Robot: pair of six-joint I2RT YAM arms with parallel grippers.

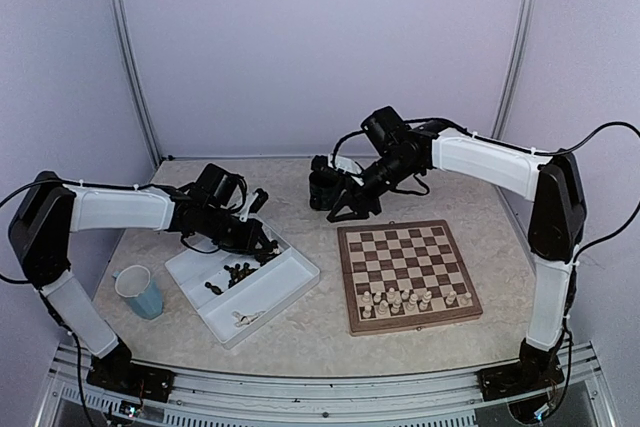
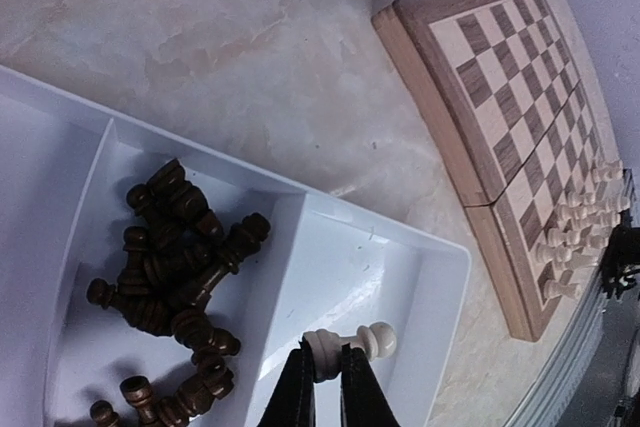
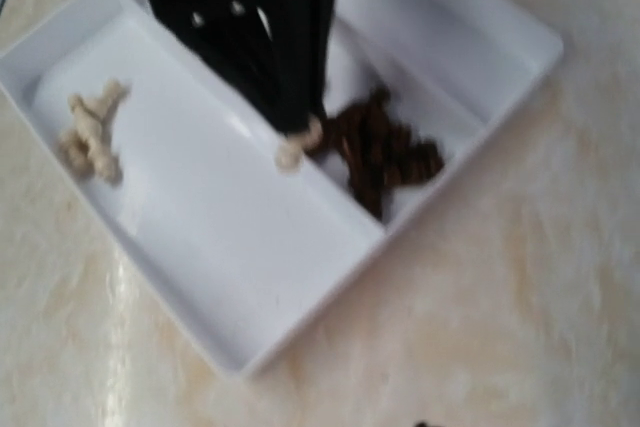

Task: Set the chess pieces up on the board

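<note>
In the left wrist view my left gripper is shut on a white chess piece point(image 2: 372, 341), which lies sideways between the fingertips. The gripper and piece are above the white tray point(image 1: 208, 319), near its divider; the right wrist view shows the same held piece point(image 3: 290, 154). Dark pieces point(image 2: 190, 247) lie heaped in the tray's middle compartment, and a few white pieces point(image 3: 92, 137) lie in the end one. Several white pieces point(image 1: 395, 300) stand along the near side of the chessboard point(image 1: 403, 257). Beyond the board's far left corner, my right gripper point(image 1: 348, 215) is part open and looks empty.
A blue mug point(image 1: 140, 292) stands left of the tray. Close behind the right gripper is a black cup point(image 1: 322, 187), partly covered by it. Bare table lies between tray and board.
</note>
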